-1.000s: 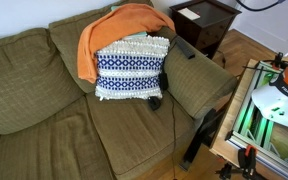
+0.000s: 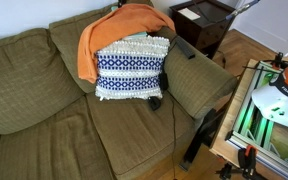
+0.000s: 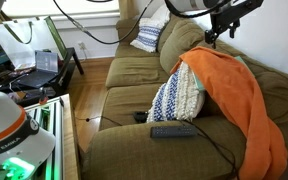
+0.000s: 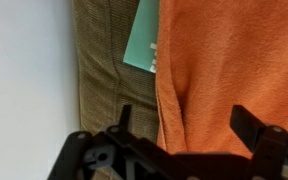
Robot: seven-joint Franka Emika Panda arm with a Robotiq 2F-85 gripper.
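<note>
An orange blanket [image 2: 119, 32] is draped over the sofa's backrest and partly over a blue-and-white patterned pillow [image 2: 131, 70]. In exterior view 2 the same blanket [image 3: 236, 90] hangs down toward the sofa's near end. My gripper [image 3: 221, 37] is above the blanket's upper part, pointing down, with no visible contact. Seen from the wrist, the gripper stands open, its two dark fingers wide apart. The blanket's edge [image 4: 169, 100] runs between them, below, and nothing is gripped. A pale green piece [image 4: 142, 38] shows beside that edge.
The sofa's armrest [image 3: 159, 140] carries a grey remote-like object [image 3: 174, 131]. Behind the backrest is a white wall [image 4: 29, 90]. A second patterned pillow [image 3: 150, 34] lies at the sofa's far end. The seat cushions [image 2: 59, 140] are mostly clear.
Part of the arm now shows at the top right of exterior view 1, where mostly a cable showed before. A dark shape has appeared at the blanket's top edge. Blanket and pillow look unmoved.
</note>
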